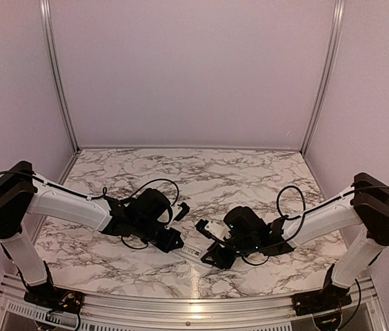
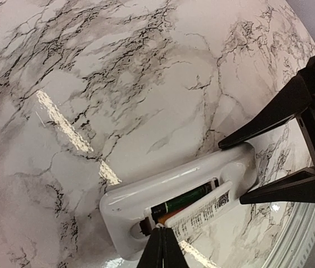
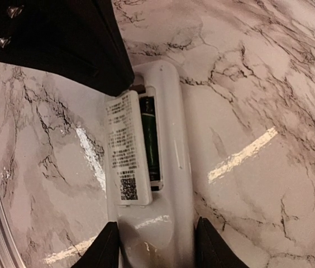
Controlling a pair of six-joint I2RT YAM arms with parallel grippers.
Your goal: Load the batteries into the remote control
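Observation:
The white remote (image 1: 192, 252) lies back-up on the marble. In the left wrist view, its compartment shows a green battery (image 2: 180, 201) and some orange beside it; the cover (image 2: 199, 215), with a printed label, lies slanted over part of the opening. My left gripper is shut at the compartment's end by the cover's edge. My right gripper is part open around the remote's other end, its fingers at either side. In the right wrist view, the cover (image 3: 128, 151) leaves the green battery (image 3: 149, 134) partly exposed.
The marble table (image 1: 181, 172) is clear behind both arms. A metal rail (image 1: 187, 303) runs along the front edge, and pale walls enclose the back and sides.

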